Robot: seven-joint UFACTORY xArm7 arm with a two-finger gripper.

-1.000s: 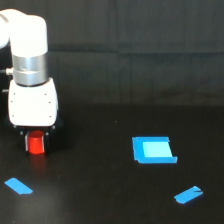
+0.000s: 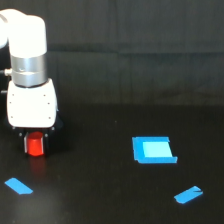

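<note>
A small red block [image 2: 35, 147] is at the left of the dark table, directly below the white robot hand. My gripper [image 2: 34, 138] points straight down over it, its dark fingers close around the block's upper part. Whether the fingers press on the block or merely stand beside it cannot be made out at this size. The block's underside against the dark surface is also hard to judge.
A blue-taped square with a pale centre [image 2: 157, 149] lies to the right of the middle. Blue tape strips mark the front left [image 2: 18, 186] and front right [image 2: 188, 195]. Between block and square the table is bare. A dark curtain [image 2: 130, 60] hangs behind.
The hand and the red block appear nearly in the same place, with only a very slight shift in the picture. The taped square and the strips have not moved.
</note>
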